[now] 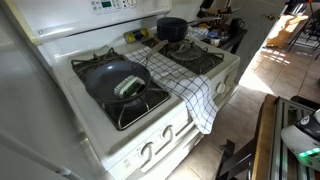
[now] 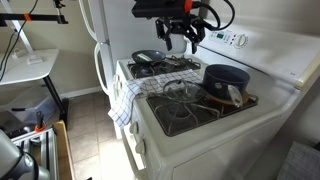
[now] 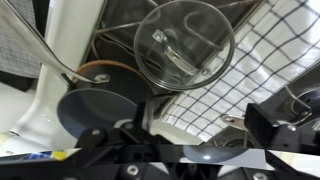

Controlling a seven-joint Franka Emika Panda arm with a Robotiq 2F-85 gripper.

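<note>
Over the stove [image 2: 190, 140], my gripper [image 2: 180, 45] hangs with its fingers apart and nothing between them. In the wrist view the gripper is open, with a clear glass lid [image 3: 185, 45] ahead of it. A dark blue pot [image 2: 226, 80] stands on the stove, and part of it shows at left in the wrist view. The black frying pan [image 1: 118, 82] rests on a burner, with a small green and white item [image 1: 128, 86] in it. A checked towel [image 1: 195, 95] is draped over the stove's front edge between the burner areas.
The stove's control panel [image 1: 105, 8] rises along the back. A wooden counter edge [image 1: 265, 140] lies at the lower right of exterior view 1. Floor [image 2: 90, 125] is open in front of the stove.
</note>
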